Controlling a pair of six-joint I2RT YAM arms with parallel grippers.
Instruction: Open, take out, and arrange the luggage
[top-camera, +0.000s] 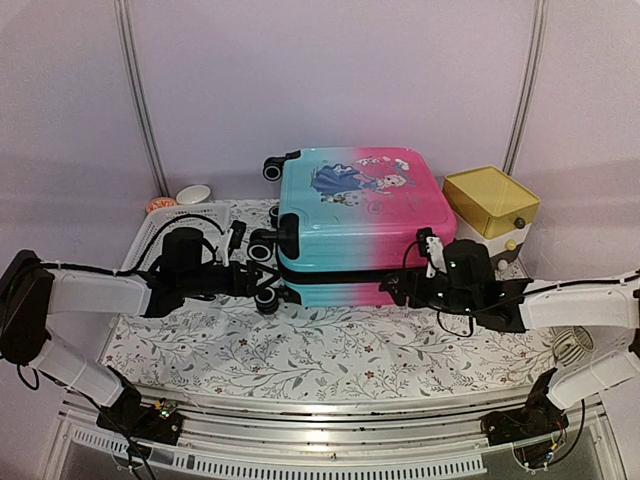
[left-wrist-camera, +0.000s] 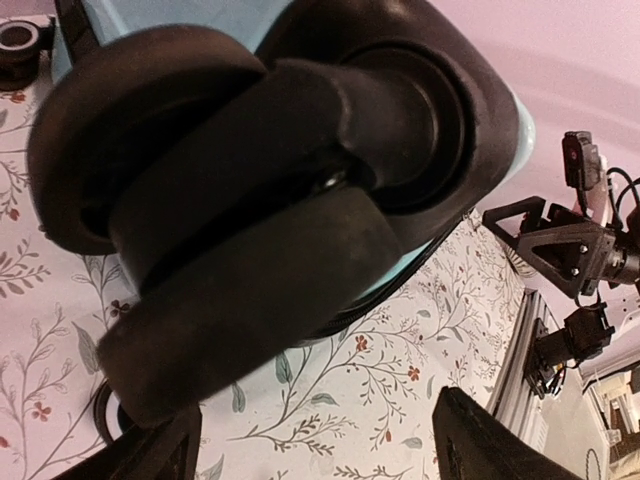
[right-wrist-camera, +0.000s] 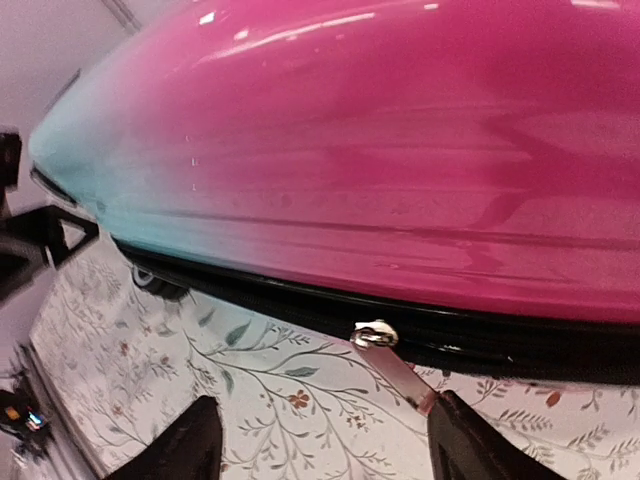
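A blue-to-pink suitcase (top-camera: 355, 200) with a cartoon princess lies flat on the floral mat, wheels to the left. My left gripper (top-camera: 262, 280) is open at the front-left wheels (top-camera: 262, 243); a black wheel (left-wrist-camera: 240, 150) fills the left wrist view above its fingers. My right gripper (top-camera: 400, 285) stands open at the suitcase's front seam near the pink end. In the right wrist view, the zipper pull (right-wrist-camera: 385, 355) hangs from the black zipper band (right-wrist-camera: 530, 345), just above and between the fingertips.
A white basket (top-camera: 145, 235) with a bowl (top-camera: 193, 193) behind stands left. A yellow-and-white box (top-camera: 488, 200) is at right, a wire holder (top-camera: 572, 345) at front right. The mat's front is clear.
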